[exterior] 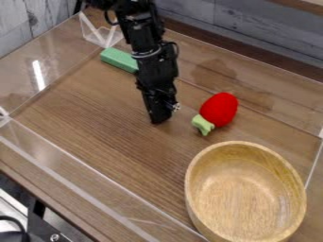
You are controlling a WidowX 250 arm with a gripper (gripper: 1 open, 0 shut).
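Note:
My black arm reaches down from the top, and its gripper [161,114] is low over the middle of the wooden table [94,142], shut, with nothing visible between its fingers. To its right lies a red rounded object [220,109] with a light green piece [203,124] at its lower left. Behind the arm, at the upper left, lies a green block [119,58], partly hidden by the arm.
A large round wooden bowl [246,203] takes up the lower right. Clear plastic pieces show at the top left and left edge. The table's left and centre front are clear.

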